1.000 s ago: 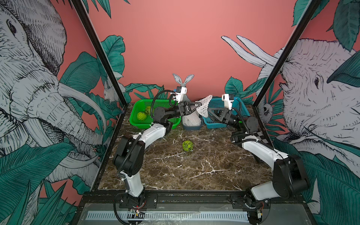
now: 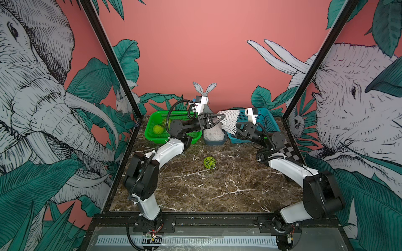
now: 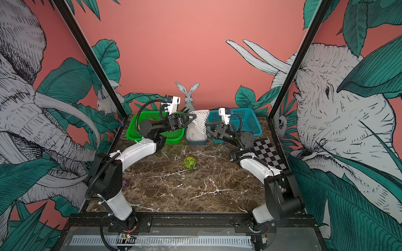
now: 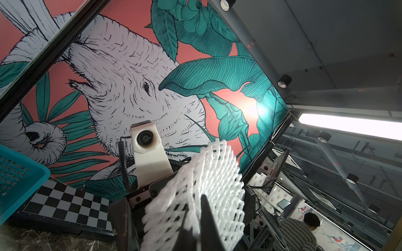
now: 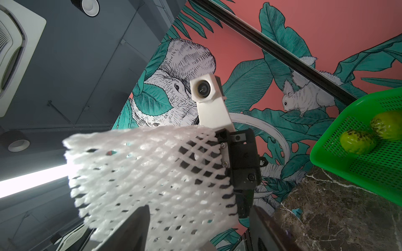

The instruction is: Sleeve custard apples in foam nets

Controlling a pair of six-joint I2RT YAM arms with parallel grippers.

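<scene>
A white foam net hangs raised at the centre, pinched in my shut left gripper; in the left wrist view it rises from the fingertips. My right gripper stands open at the net's right, its fingers either side of the net's lower part in the right wrist view, not visibly closed on it. A speckled green custard apple lies on the table in front. More custard apples lie in the green basket. A stack of white nets sits in the grey bin below the grippers.
A blue basket stands at the back right, partly behind my right arm. A checkered board lies at the right edge. The front middle of the marble table is clear apart from that one fruit.
My right gripper has moved slightly left and down, closer to the net. The net now looks wider and more spread. The left gripper is almost still.
</scene>
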